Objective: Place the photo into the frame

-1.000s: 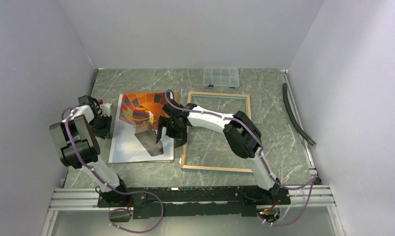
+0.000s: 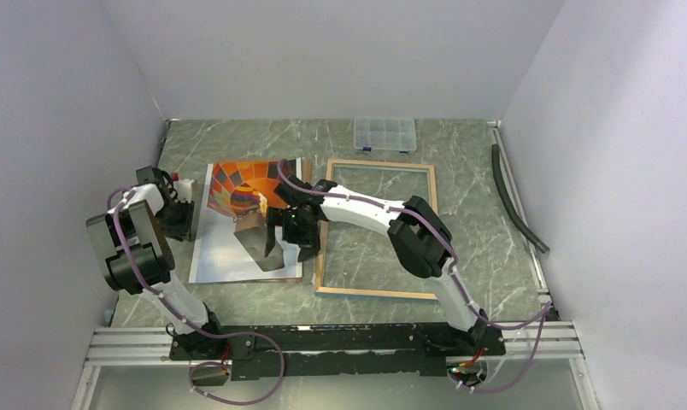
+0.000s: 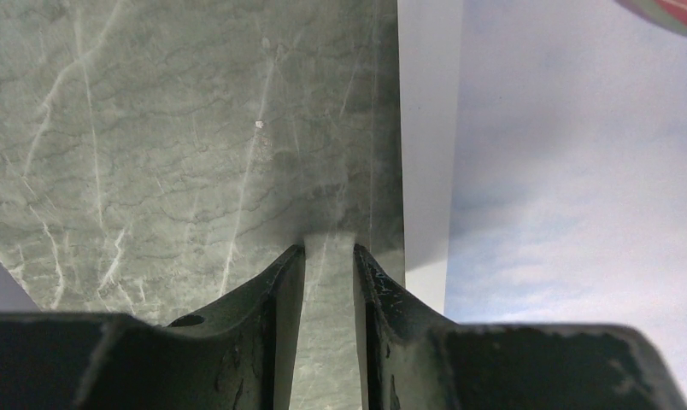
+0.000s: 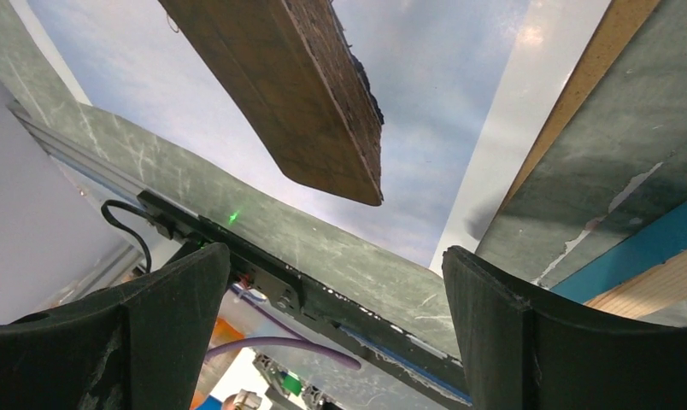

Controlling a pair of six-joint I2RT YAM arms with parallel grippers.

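The photo point(image 2: 220, 256), an orange hot-air balloon with a white border, lies flat on a brown backing board point(image 2: 307, 171) at the table's left. To its right is the empty wooden frame point(image 2: 374, 294). Just outside the photo's left edge, low over the table, my left gripper point(image 2: 184, 234) has its fingertips a small gap apart, nothing between them; in the left wrist view the photo's border point(image 3: 430, 145) runs right beside them. My right gripper point(image 2: 289, 249) is wide open and empty above the photo's right part. The frame's side point(image 4: 656, 282) shows low in the right wrist view.
A clear compartment box point(image 2: 384, 135) stands at the back, beyond the frame. Along the right wall lies a dark tube point(image 2: 513, 205). My right arm reaches across the frame. Bare table point(image 2: 472, 205) stretches to the frame's right.
The left arm, photo and frame look unmoved.
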